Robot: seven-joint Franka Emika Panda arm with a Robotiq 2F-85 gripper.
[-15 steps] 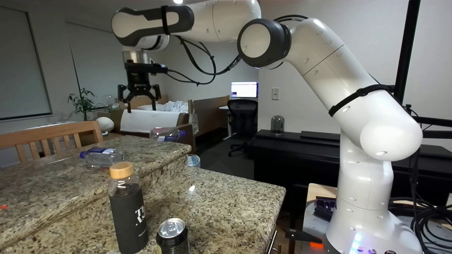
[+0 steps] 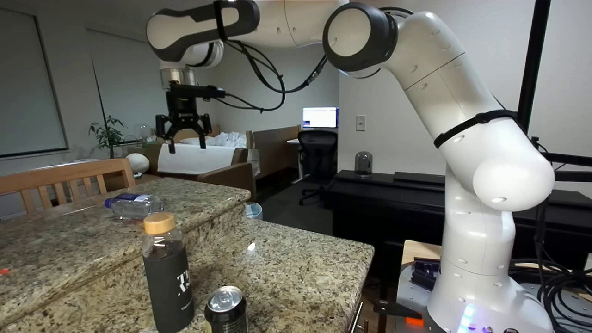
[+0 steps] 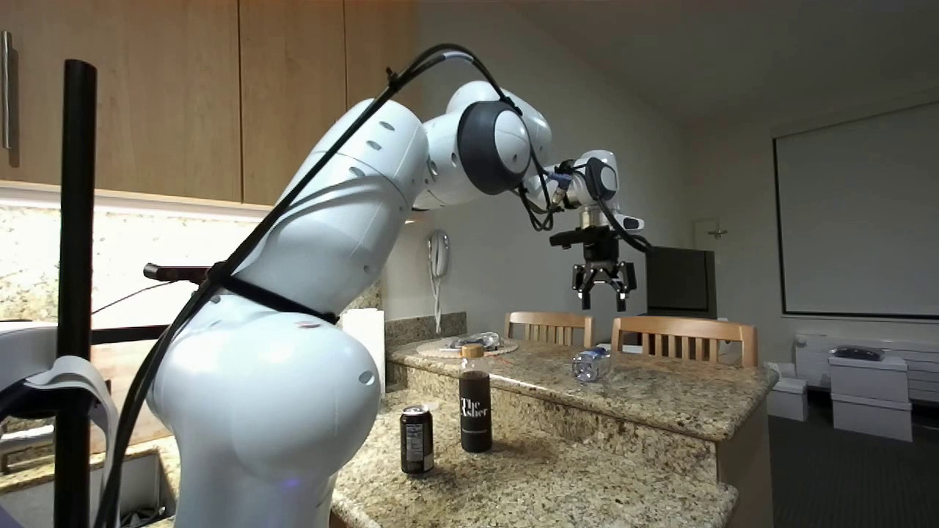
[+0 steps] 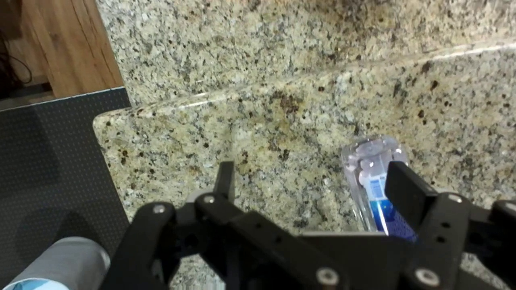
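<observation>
My gripper (image 2: 187, 145) hangs open above the far end of the raised granite counter, its fingers pointing down with nothing between them. A clear plastic bottle (image 2: 135, 205) with a blue cap and blue label lies on its side on that counter, well below the gripper. The wrist view shows this bottle (image 4: 356, 193) partly covered by one finger (image 4: 406, 186). A grey bin (image 4: 70, 258) stands on the floor past the counter's end, with something light blue at its opening. How full it is cannot be seen.
On the lower counter a dark bottle with a wooden cap (image 3: 475, 413) and a black can (image 3: 416, 440) stand upright. Wooden chairs (image 3: 687, 339) line the far side. The counter end beside the lying bottle is clear.
The gripper sits slightly lower, and the arm has shifted a little.
</observation>
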